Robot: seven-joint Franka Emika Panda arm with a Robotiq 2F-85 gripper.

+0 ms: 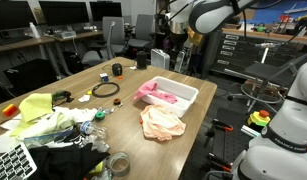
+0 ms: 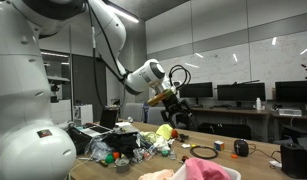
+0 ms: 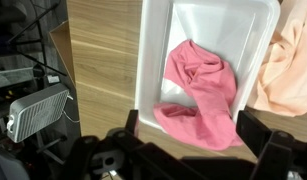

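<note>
A pink cloth lies crumpled inside a white bin. In exterior view 1 the same pink cloth rests toward the back left of the white bin. My gripper is open, its dark fingers far apart at the lower edge of the wrist view, nothing held between them. It hangs in the air above the bin and cloth. Beside the bin, flat on the wooden table, is a peach cloth, partly visible at the right of the wrist view.
Left of the bin, the table carries a pile of bags and cloths, a green-lidded jar and a glass jar. A black cable coil lies farther back. Bare wood shows around the peach cloth.
</note>
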